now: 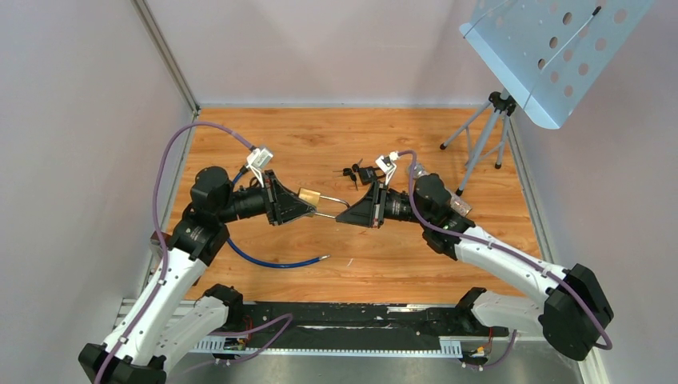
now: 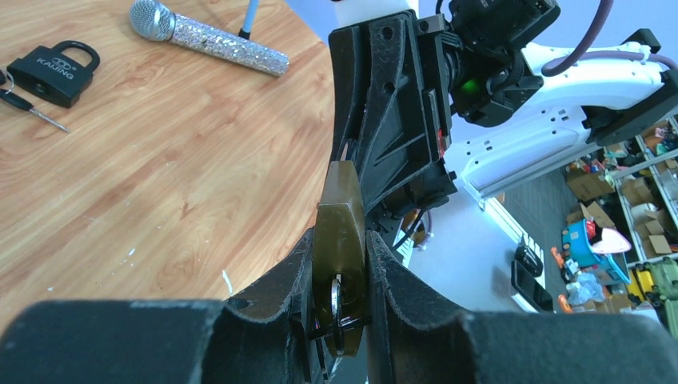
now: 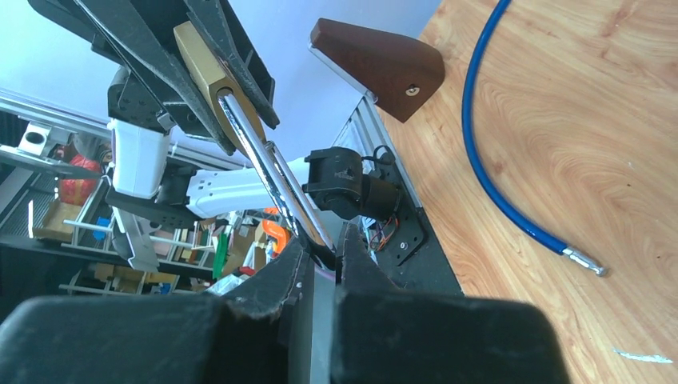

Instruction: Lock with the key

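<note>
Between the two arms, in the middle of the top view, hangs a brass padlock (image 1: 309, 196) clear of the table. My left gripper (image 1: 313, 210) is shut on its body; in the left wrist view the body (image 2: 340, 232) stands between the fingers, with a shiny metal loop (image 2: 337, 298) at its near end that I cannot identify for certain. From the right, my right gripper (image 1: 339, 217) is shut on the long steel shackle (image 3: 276, 180). One shackle leg meets the brass body in the right wrist view; whether the other is seated I cannot tell.
A black padlock (image 2: 53, 74) and keys (image 1: 351, 173) lie on the table behind the grippers. A glittery microphone (image 2: 228, 44) lies farther right. A blue cable (image 1: 276, 265) runs across the front left. A tripod stand (image 1: 484, 136) occupies the back right.
</note>
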